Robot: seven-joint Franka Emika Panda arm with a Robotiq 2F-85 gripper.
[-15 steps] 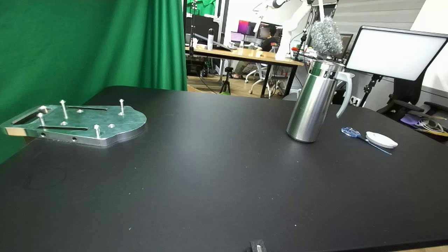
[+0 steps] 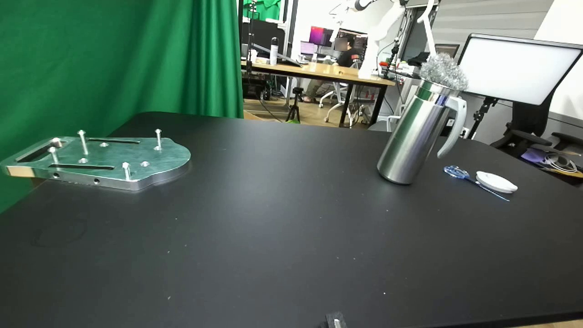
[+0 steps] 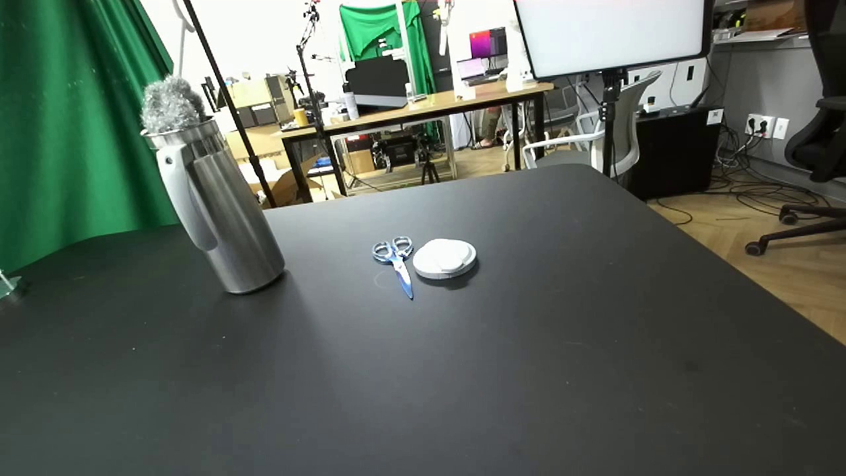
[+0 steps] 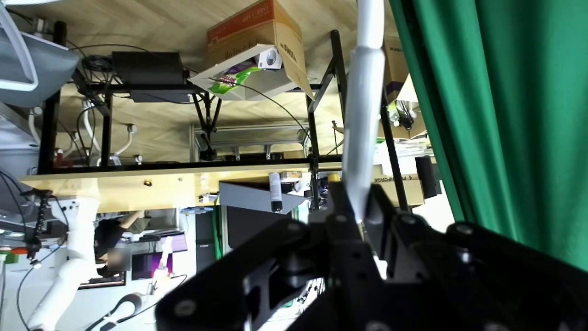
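Note:
A steel pitcher (image 2: 411,139) with a pale handle leans on the black table, tilted toward the right in exterior view 1 and toward the left in exterior view 2. At its mouth is the silvery bristle head (image 2: 443,71) of a brush, its lower part hidden by the rim. The brush's white handle (image 2: 429,30) runs up out of both exterior views. In the wrist view my gripper is shut on the white brush handle (image 4: 364,110), which extends away from the dark fingers. Neither exterior view shows the gripper.
Scissors (image 3: 396,262) and a round white lid (image 3: 445,259) lie beside the pitcher. A metal plate (image 2: 104,158) with upright bolts sits at the left in exterior view 1. Mid-table is clear. A green curtain (image 2: 109,54) hangs behind.
The bristle head has moved right and down, and its lower part has dropped behind the pitcher's rim. The pitcher leans further right, its base shifted slightly.

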